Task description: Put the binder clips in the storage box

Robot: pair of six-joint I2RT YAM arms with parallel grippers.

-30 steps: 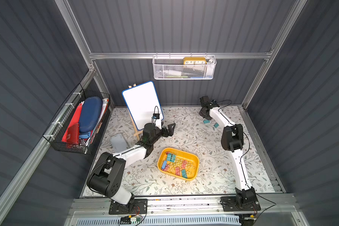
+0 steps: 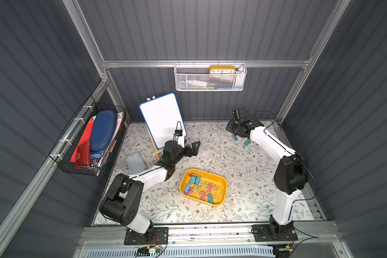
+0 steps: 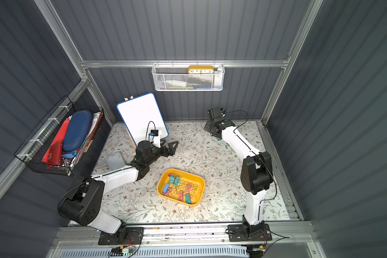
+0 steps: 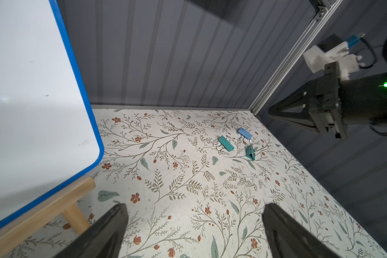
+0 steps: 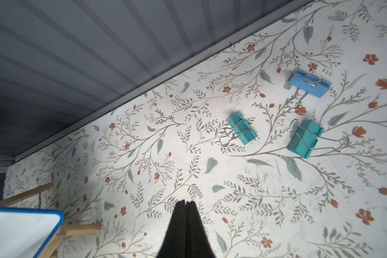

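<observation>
In the right wrist view my right gripper is shut, with nothing between its fingertips. A teal binder clip lies on the table outside them, up and to the right in that view. Further right are a second teal clip and a blue clip. The yellow storage box, near the table's front, contains several teal, blue and pink clips. My left gripper stands open and empty, its blurred fingers wide apart; the top left view puts it behind the box.
A whiteboard on a wooden easel stands left of my left gripper. The rear wall rises close behind the loose clips. A white mesh basket hangs on that wall. The right half of the table is mostly bare.
A moment ago the fingers of my right gripper closed without catching the nearer teal clip. Since then my right gripper has lifted up and away from the clips. The left arm has stayed put.
</observation>
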